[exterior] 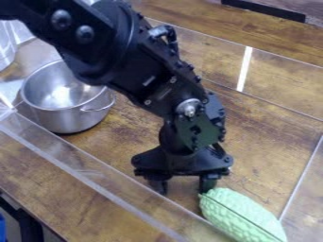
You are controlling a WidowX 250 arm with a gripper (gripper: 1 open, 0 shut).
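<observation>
The black arm reaches down from the upper left, its gripper [182, 181] low over the wooden surface, fingers pointing down. A pale green, textured elongated object [243, 216], resembling a corn cob or vegetable toy, lies at the lower right, with its upper tip close by the right finger. Whether they touch is unclear. The two fingertips look apart, and I see nothing between them.
A steel pot [66, 112] with side handles stands at the left, behind the arm. Clear low walls [116, 183] border the work area along the front and right. Bare wood [263, 132] fills the right middle.
</observation>
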